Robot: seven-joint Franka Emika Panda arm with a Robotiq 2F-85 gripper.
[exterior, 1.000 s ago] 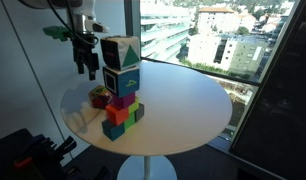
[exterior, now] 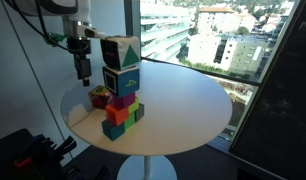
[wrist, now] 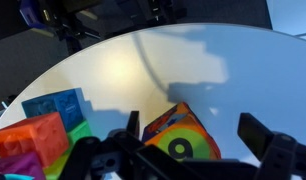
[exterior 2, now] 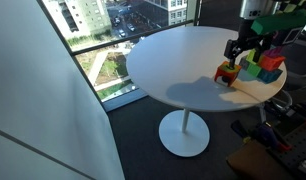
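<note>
My gripper stands open in the wrist view, its two black fingers (wrist: 255, 132) wide apart. Between and below them a block (wrist: 180, 138) with a green, black and orange round face rests on the table, touched by neither finger as far as shows. In exterior view 1 this block (exterior: 99, 97) sits left of a tall block stack, with the gripper (exterior: 84, 78) above it. The stack has a patterned upper block (exterior: 122, 82), a white-topped block with a triangle (exterior: 121, 51) and coloured cubes (exterior: 117, 113) at its base.
Bare white surface covers most of the round table (exterior: 188, 105). Red, blue and green blocks (wrist: 45, 138) crowd the left side of the wrist view. The tall stack stands close beside the gripper. A large window lies behind the table.
The arm has come lower and a little away from the stack over the last second. The blocks have stayed where they were.
</note>
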